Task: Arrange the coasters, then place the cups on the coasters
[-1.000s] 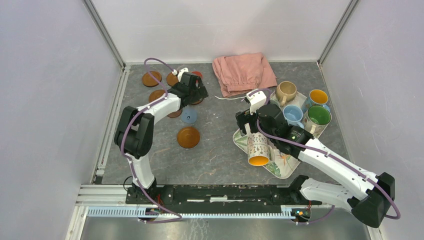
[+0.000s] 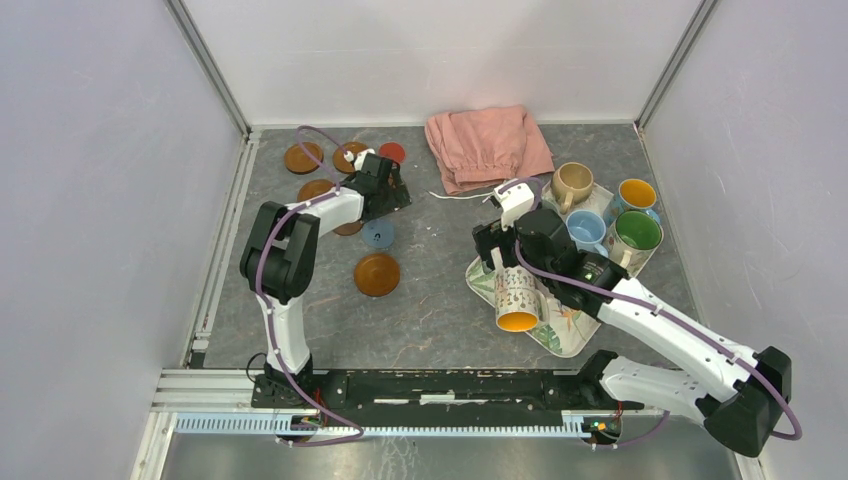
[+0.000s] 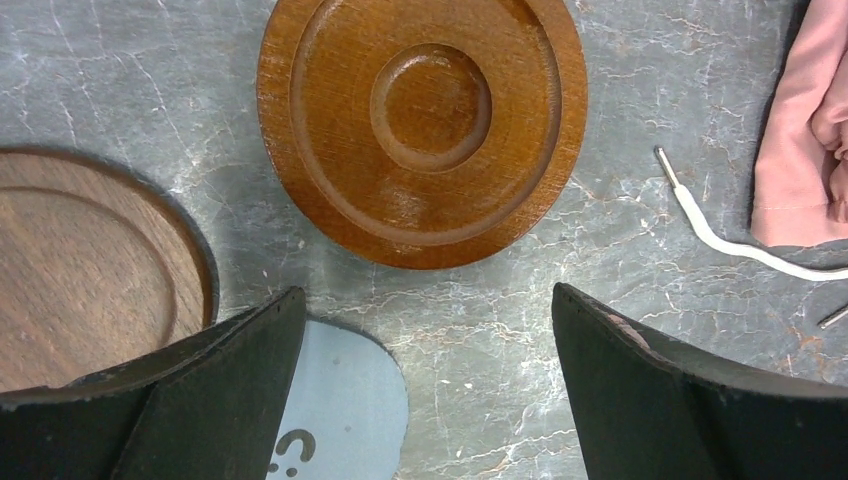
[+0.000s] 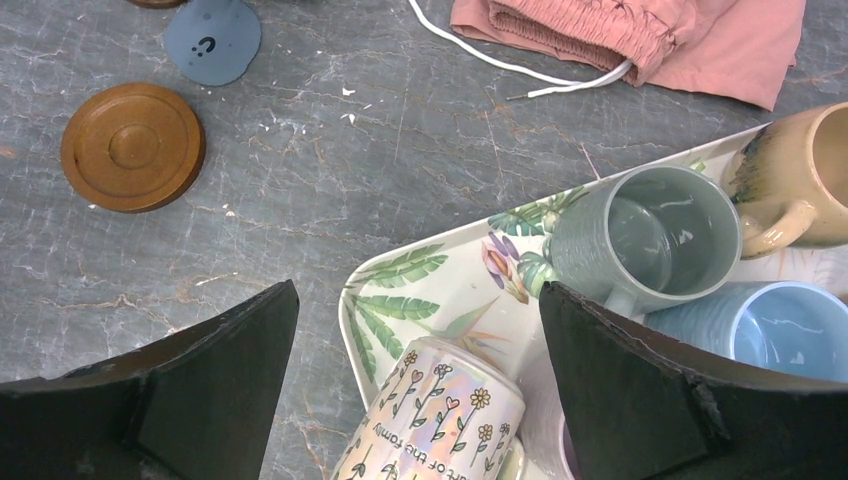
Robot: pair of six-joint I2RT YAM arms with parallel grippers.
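Note:
In the left wrist view, a round brown wooden coaster (image 3: 520, 130) lies flat just beyond the fingers of my left gripper. The fingers stand wide open, with only bare table and part of a blue disc (image 3: 345, 400) showing below them. On the right, my right gripper is also open, above the edge of a leaf-patterned tray (image 4: 410, 260). A white flowered cup (image 4: 440, 410) lies on its side there. A grey-green cup (image 4: 590, 245) and a light blue cup (image 4: 690, 320) stand behind the right finger, partly hidden by it.
Several other brown coasters (image 2: 377, 274) lie on the left half of the table, along with a small red disc (image 2: 392, 152). Folded pink cloth (image 2: 488, 145) with a white cord sits at the back. Green-lined (image 2: 638, 230) and orange-lined (image 2: 636, 194) cups occupy the right side. The table's middle is clear.
The left arm has shifted slightly, its gripper moving a little to the left over the coasters. My right arm and the cups have stayed in place.

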